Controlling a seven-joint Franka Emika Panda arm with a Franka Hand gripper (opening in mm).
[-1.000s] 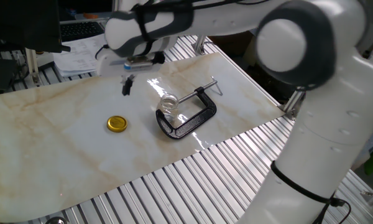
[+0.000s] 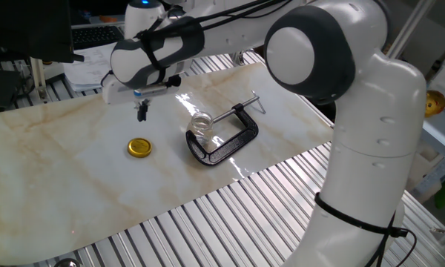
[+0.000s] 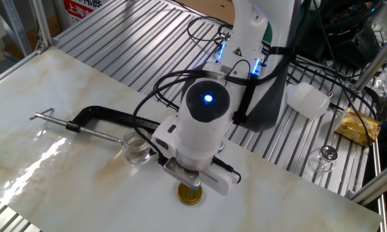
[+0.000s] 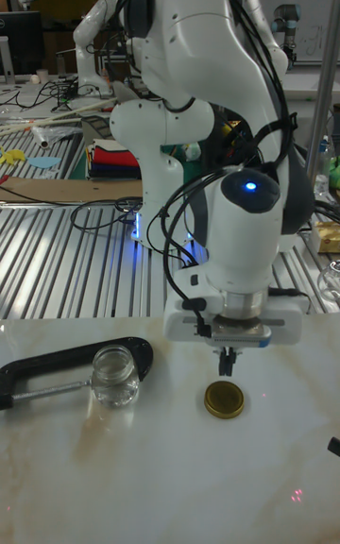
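Observation:
A round gold lid lies flat on the marble-patterned table. Behind and above it in the third exterior view hangs my gripper, pointing down, its dark fingers close together with nothing visible between them. They are apart from the lid. The second exterior view has the hand covering the fingers and part of the lid. An open clear glass jar stands at the screw end of a black C-clamp, apparently against it.
On the slatted metal surface beyond the table are a small jar with a metallic lid, a gold packet and a white rounded object. The table left of the gold lid in the first exterior view is clear.
The arm has swung left in the first exterior view, and my gripper has shifted slightly left with it. Lid, jar and clamp have stayed in place.

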